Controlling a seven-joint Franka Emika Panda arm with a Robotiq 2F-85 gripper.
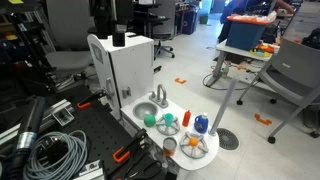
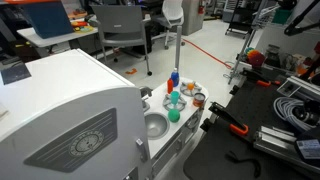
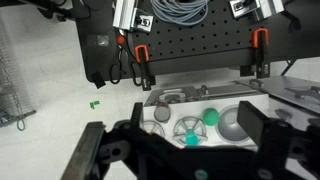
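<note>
Over the front of a white toy kitchen counter, my gripper stands open, its two dark fingers wide apart with nothing between them in the wrist view. A green item lies beside the sink. Close by, a teal item is on one burner, and an orange item is on the other. A brownish can stands at the front edge. Farther back are a red-orange bottle and a blue bottle. Parts of the burner in the wrist view are hidden by my fingers.
A black table with a coiled cable and orange-handled clamps borders the counter. A white cabinet rises beside the sink. Chairs and a cart with a blue bin stand behind; open floor lies between.
</note>
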